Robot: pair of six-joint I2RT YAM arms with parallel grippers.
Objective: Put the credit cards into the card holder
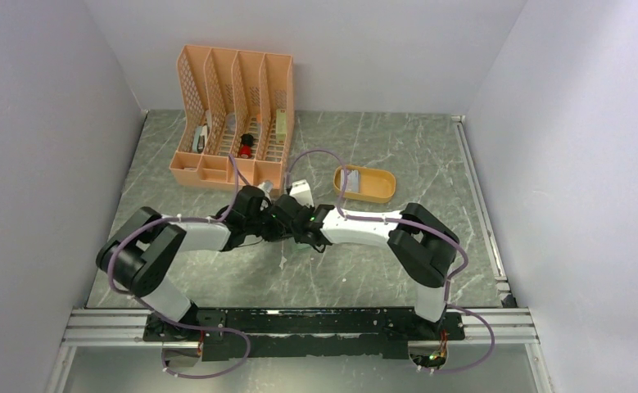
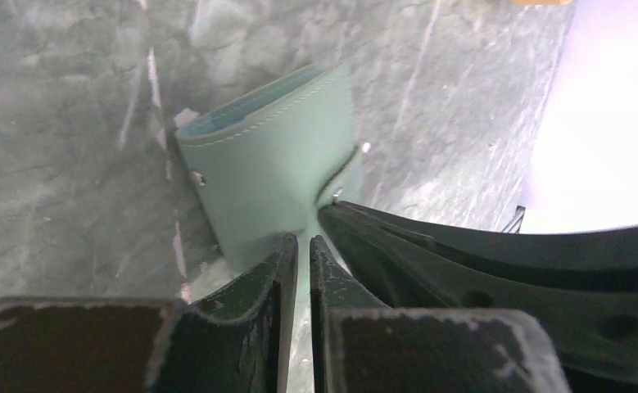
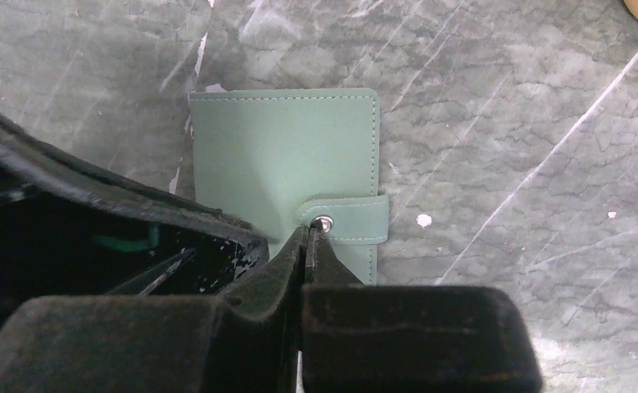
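A pale green card holder (image 3: 287, 147) lies on the grey table beneath both grippers, mostly covered by the arms in the top view. Its strap (image 3: 355, 219) lies across the right edge, a metal snap at the end. My right gripper is shut with nothing between its fingers, tips against the snap, the strap outside them. Above the holder's lower part, my left gripper has a narrow gap between its fingers, and green leather shows through it. A pale card-like item (image 1: 349, 181) sits in the yellow tray; its markings are too small to read.
That yellow tray (image 1: 378, 186) stands behind the right arm. An orange divided rack (image 1: 279, 65) with several items is at the back left. Both arms nearly meet over the holder; bare table (image 1: 430, 164) stretches to the right.
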